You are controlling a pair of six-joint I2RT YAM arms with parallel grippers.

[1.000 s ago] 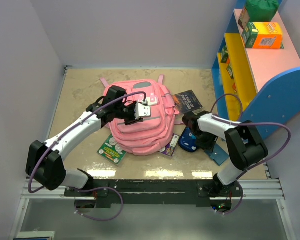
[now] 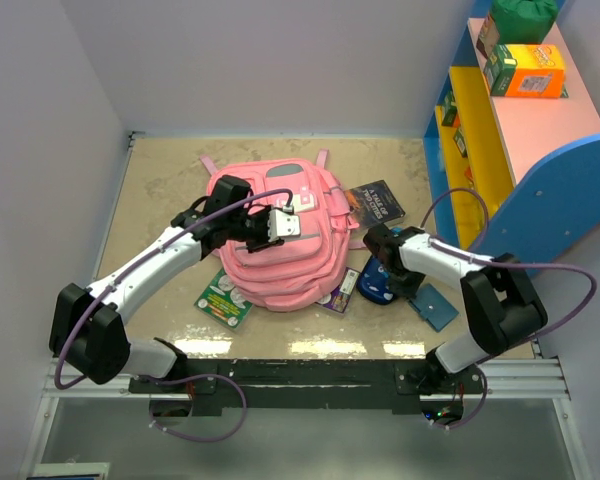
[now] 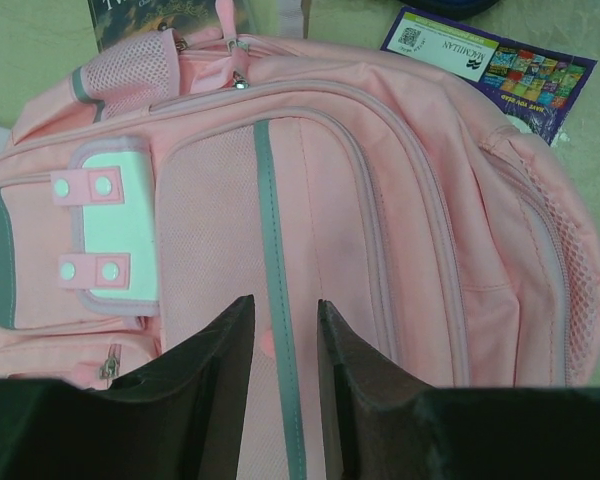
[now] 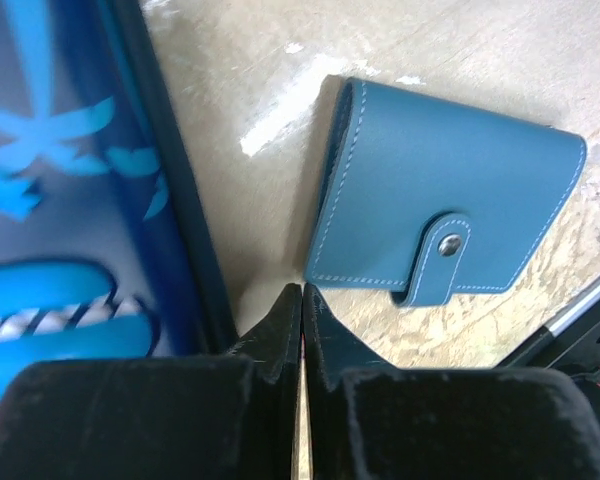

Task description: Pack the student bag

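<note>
The blue wallet [image 4: 445, 190] lies flat on the table, its snap tab toward the camera in the right wrist view. My right gripper is shut, its fingertips meeting just off the wallet's near left corner with nothing between them. From above, the wallet [image 2: 435, 307] rests at the right, beside the right arm's end. The pink backpack [image 2: 285, 235] lies in the middle of the table, front side up. Over it hangs my left gripper, open, with an empty gap between the fingers and the backpack's front panel [image 3: 320, 220] beneath.
A dark blue case [image 2: 376, 282] sits close left of the wallet. Nearby are a purple booklet [image 2: 338, 290] and a dark book [image 2: 374, 203]; a green booklet [image 2: 223, 299] lies left of the backpack. The blue and yellow shelf [image 2: 477, 140] stands at the right.
My right gripper closed just off the corner of the blue wallet and didn't catch it. The left gripper stays open.
</note>
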